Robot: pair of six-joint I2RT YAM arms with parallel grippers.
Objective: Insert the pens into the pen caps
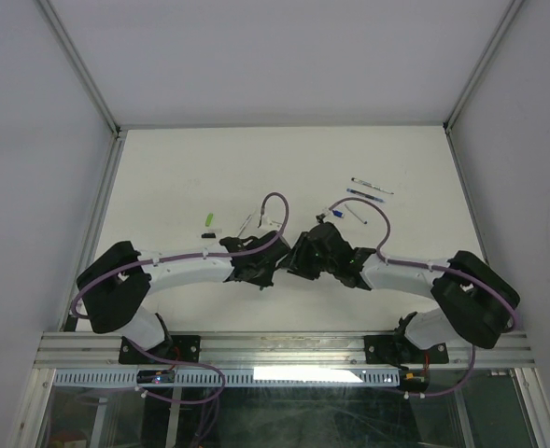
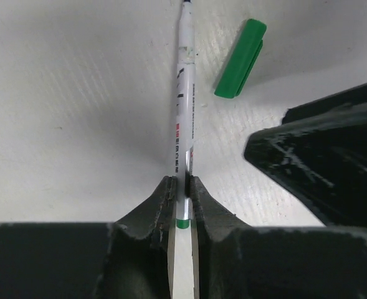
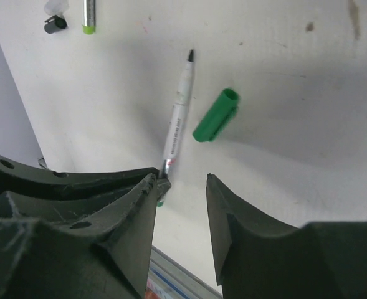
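A white pen (image 2: 184, 124) with a green end lies along the table under my left gripper, whose fingertips meet on either side of its lower barrel; whether they grip it is unclear. The same pen (image 3: 176, 124) shows in the right wrist view, its dark tip pointing away. A green cap (image 3: 215, 115) lies beside it, apart. My right gripper stands part open above bare table, short of the cap, with nothing between its fingers.
Several pens, among them a blue one (image 1: 364, 196), lie at the back right. A light green item (image 1: 209, 219) and dark cap (image 1: 208, 235) lie on the left. The back left of the table is clear.
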